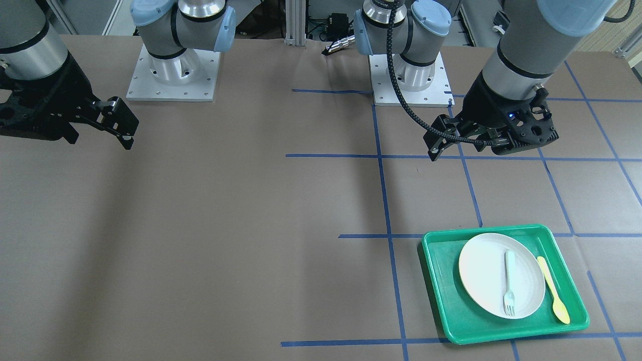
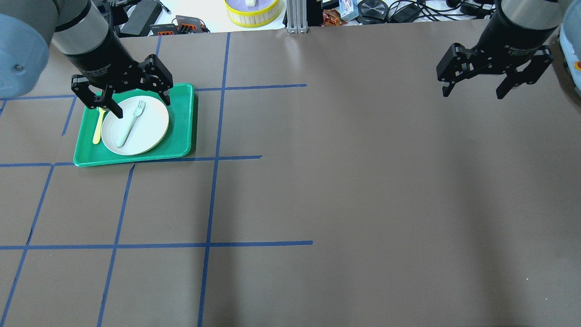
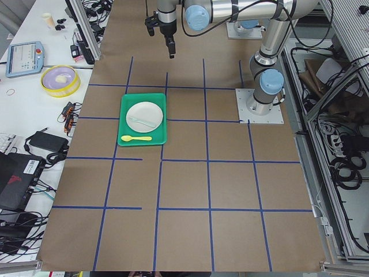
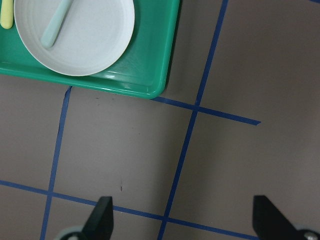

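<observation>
A green tray (image 1: 441,289) on the gridded table holds a white plate (image 1: 481,274) with a pale fork (image 1: 509,283) lying on it; a yellow spoon (image 1: 553,295) lies beside the plate, inside the tray. My gripper is raised over the table behind the tray, seen at upper right in the front view. In the left wrist view its fingers are wide apart at the lower corners, open with nothing between them, and the tray sits at upper left.
A second black gripper (image 2: 474,87) hangs over the plain part of the table, on the other side. Robot mounting plates (image 1: 385,87) stand at the table's edge. The table between is clear.
</observation>
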